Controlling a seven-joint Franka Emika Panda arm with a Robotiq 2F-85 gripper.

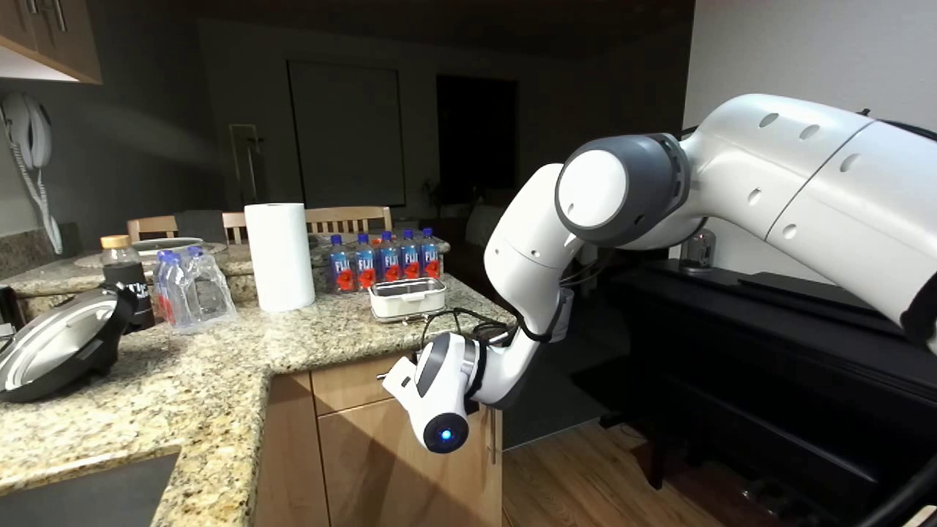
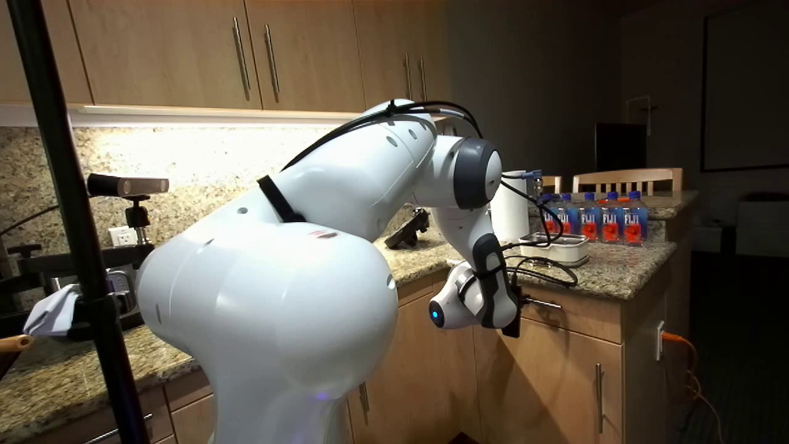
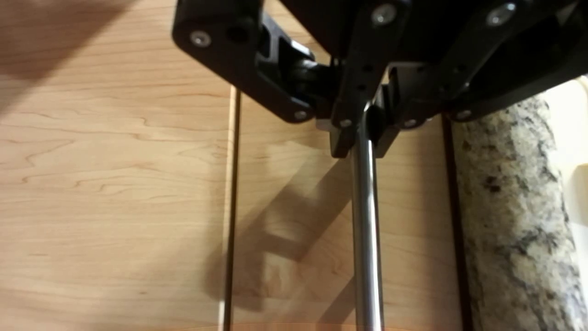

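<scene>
Between the fingertips of my gripper is a metal bar handle point(image 3: 366, 231), and the fingers are shut on it. The handle belongs to a light wood drawer front point(image 3: 308, 193), which looks flush with the cabinet below the counter. In exterior view 2 the handle's free end point(image 2: 543, 302) sticks out to the right of my gripper point(image 2: 518, 302). The arm's wrist hides the fingers in exterior view 1, where only a short end of the handle point(image 1: 383, 377) shows.
Above the drawer, the granite counter point(image 1: 351, 338) holds a white container point(image 1: 408, 298), a paper towel roll point(image 1: 280, 258) and several water bottles point(image 1: 386, 262). Black cables point(image 2: 551, 277) lie near the counter edge. A cabinet door point(image 2: 547, 370) with a vertical handle point(image 2: 599, 397) is below.
</scene>
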